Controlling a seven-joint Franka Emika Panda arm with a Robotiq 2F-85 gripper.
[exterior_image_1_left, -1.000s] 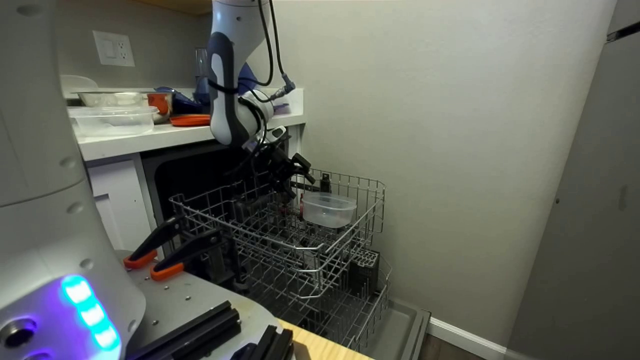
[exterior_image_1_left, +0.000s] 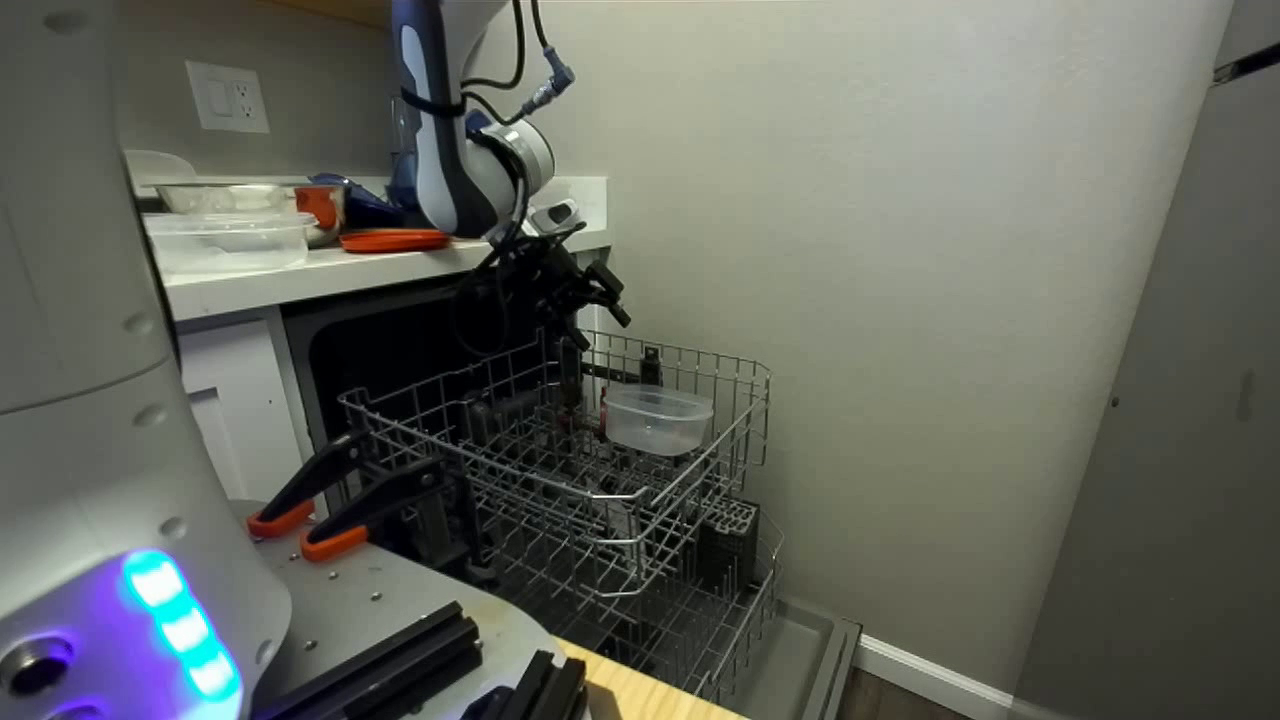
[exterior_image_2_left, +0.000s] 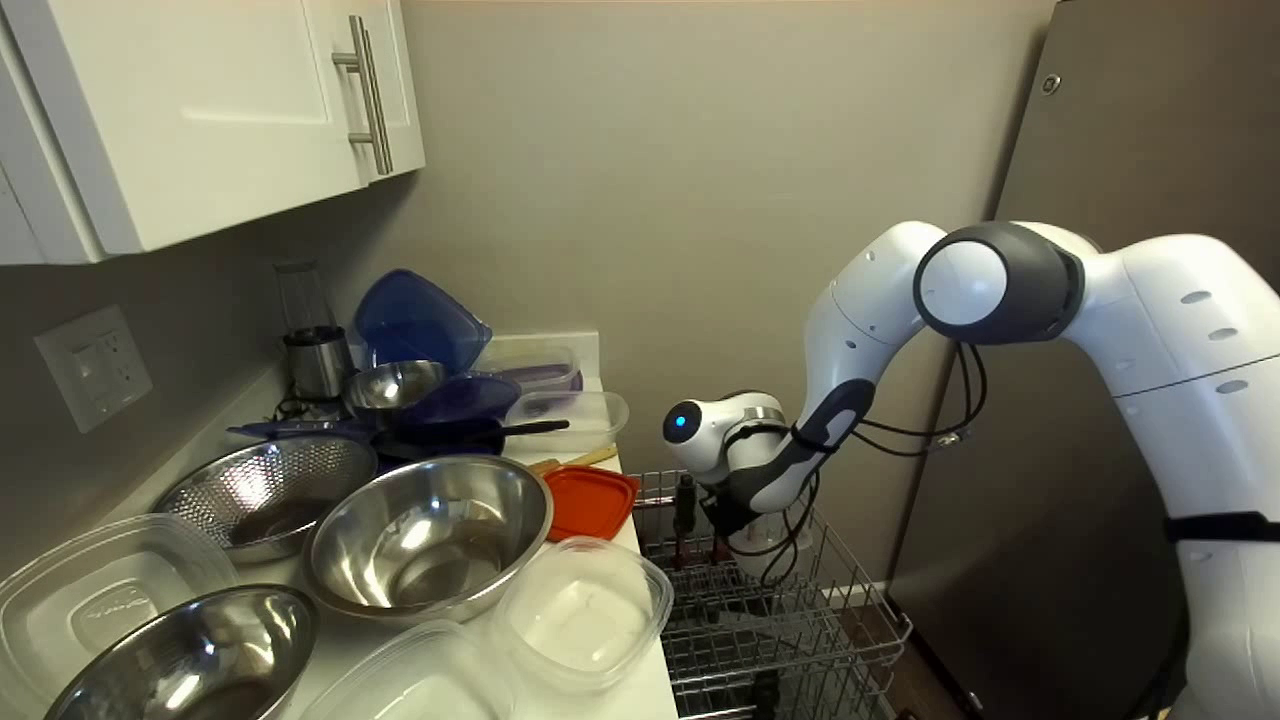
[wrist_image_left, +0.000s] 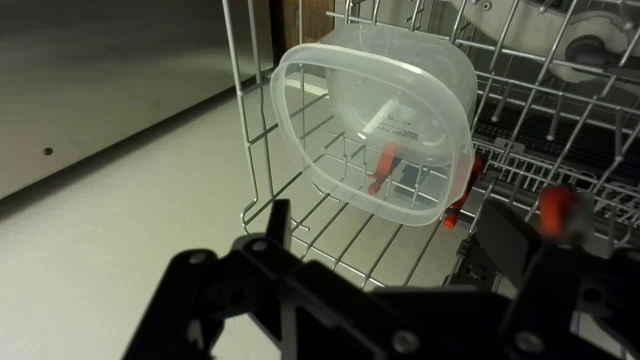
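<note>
A clear plastic container (exterior_image_1_left: 659, 420) rests in the dishwasher's upper rack (exterior_image_1_left: 741, 434), toward its right end. My gripper (exterior_image_1_left: 603, 330) hangs above that rack, up and to the left of the container and apart from it. In the wrist view, the container (wrist_image_left: 384, 129) lies tilted against the wires, its open mouth facing the camera. The gripper's dark fingers (wrist_image_left: 279, 222) stand wide apart along the bottom of that view, with nothing held between them. From the opposite side, the arm's wrist (exterior_image_2_left: 738, 444) partly hides the container.
The counter (exterior_image_2_left: 654, 690) holds steel bowls (exterior_image_2_left: 432, 540), a colander (exterior_image_2_left: 270, 486), clear containers (exterior_image_2_left: 584, 612) and a red lid (exterior_image_2_left: 588, 502). A lower rack (exterior_image_1_left: 756, 624) is pulled out underneath. The wall (exterior_image_1_left: 900, 240) stands close behind the racks.
My arm and gripper have risen, moving up away from the upper rack. The clear container stays in the same place.
</note>
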